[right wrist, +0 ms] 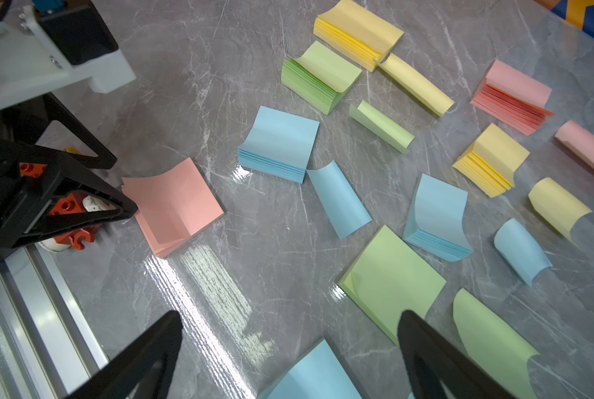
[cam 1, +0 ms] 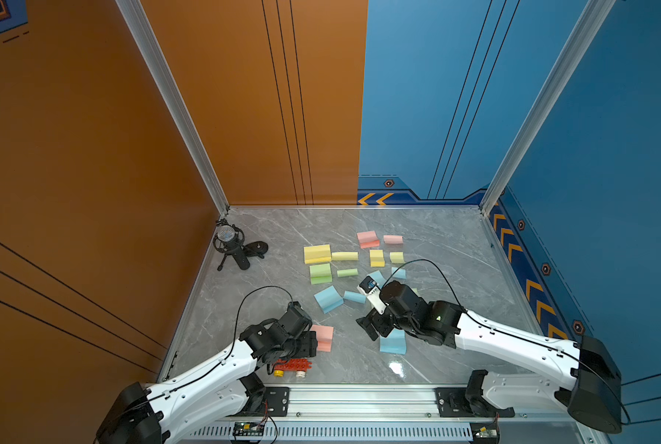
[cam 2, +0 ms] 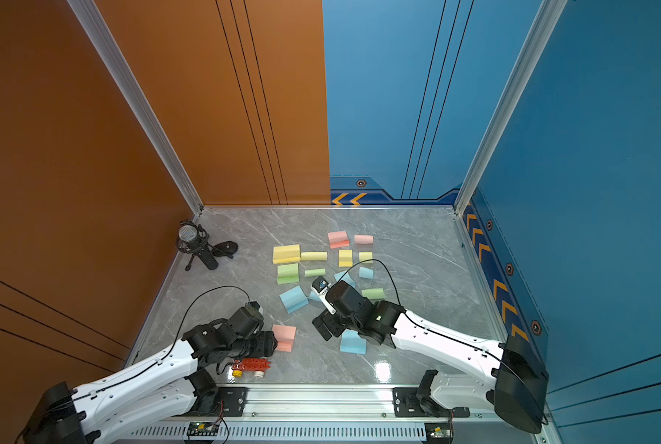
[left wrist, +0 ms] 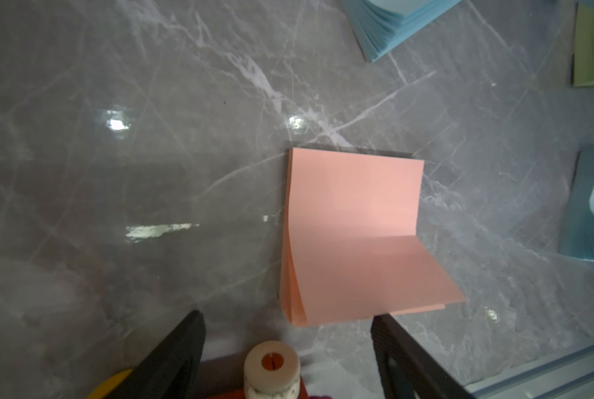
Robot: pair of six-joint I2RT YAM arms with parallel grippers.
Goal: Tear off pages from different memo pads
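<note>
A pink memo pad (left wrist: 350,193) lies on the grey table, its top page curling up along one side. My left gripper stands part open at that curled side, one finger (left wrist: 403,352) close against the page's edge; whether they touch cannot be told. In the right wrist view, the left gripper shows nothing clamped between its fingers. My right gripper is open above the table, near a green pad (right wrist: 393,282) and a large blue pad (right wrist: 313,375). Another blue pad (right wrist: 280,143) sits between the arms, beside a loose curled blue page (right wrist: 340,199).
Farther back lie yellow (cam 1: 317,254), green (cam 1: 320,273) and pink (cam 1: 368,239) pads, with loose curled pages beside them. A red object (cam 1: 293,365) lies under the left gripper by the front rail. A black device on a stand (cam 1: 230,244) occupies the back left corner.
</note>
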